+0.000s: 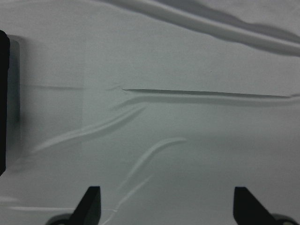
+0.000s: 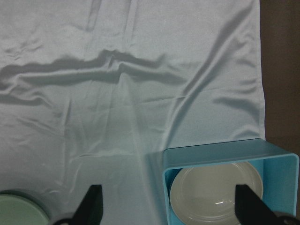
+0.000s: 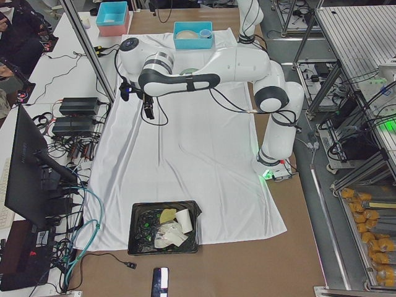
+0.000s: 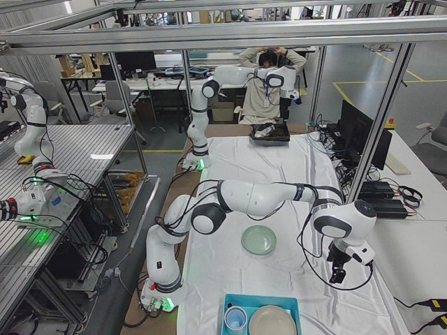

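Observation:
My left gripper hangs over the white cloth (image 3: 179,161) with its fingers apart and only cloth beneath. My right gripper is open too, above the cloth near a blue bin (image 2: 211,155), which holds a beige plate (image 2: 213,197) and, in the camera right view, a blue cup (image 4: 235,319). A pale green plate (image 4: 258,239) lies on the cloth between that bin and the far end. A black tray (image 3: 164,247) at the other end of the cloth holds a yellow item, a white cylinder and crumpled white material.
A monitor (image 3: 28,167), boxes and cables crowd one long side of the cloth. A metal frame and slatted table (image 4: 56,146) stand on the other side. The middle of the cloth is clear. A person sits beyond the far end.

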